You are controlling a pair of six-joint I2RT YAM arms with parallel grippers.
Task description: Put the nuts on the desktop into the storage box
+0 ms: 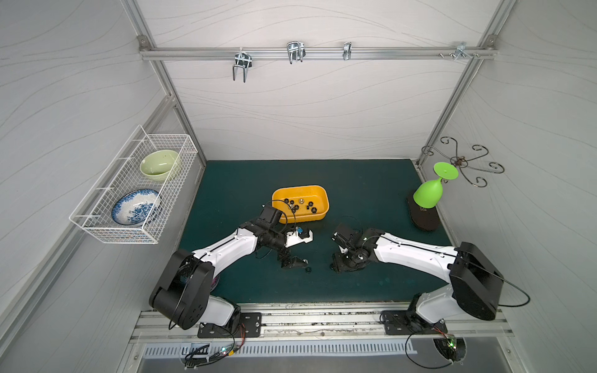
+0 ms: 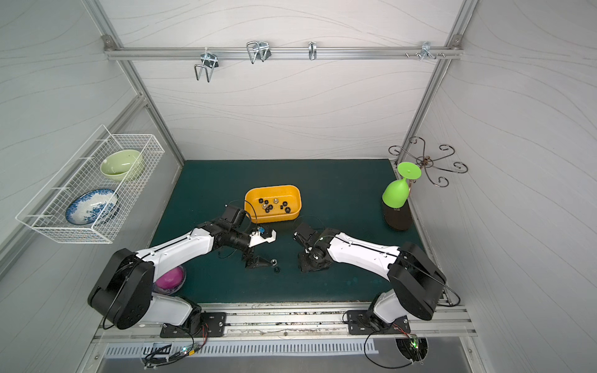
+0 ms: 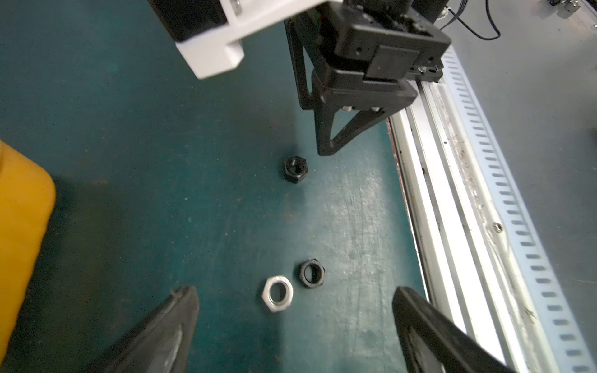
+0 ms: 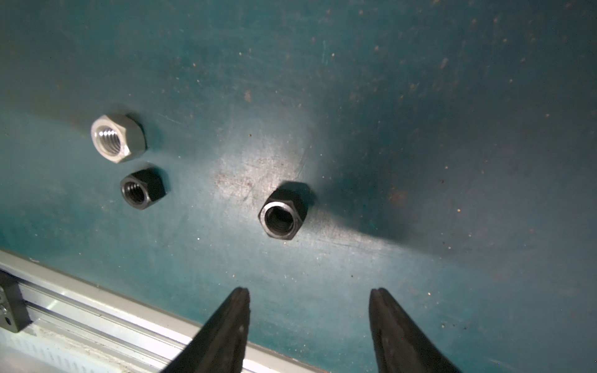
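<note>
The yellow storage box holds several nuts. Three nuts lie on the green desktop. In the left wrist view a silver nut and a black nut lie side by side; my left gripper is open above them, its fingers on either side and nothing held. A second black nut stands apart from that pair, with its hole facing the right wrist camera. My right gripper hovers close to it, fingers spread and empty, the nut ahead of the gap between the tips.
A green goblet hangs upside down from a scrolled metal rack with a dark base at the right. A wire basket with bowls hangs on the left wall. The two grippers are close together; the yellow box sits toward the back of the desktop.
</note>
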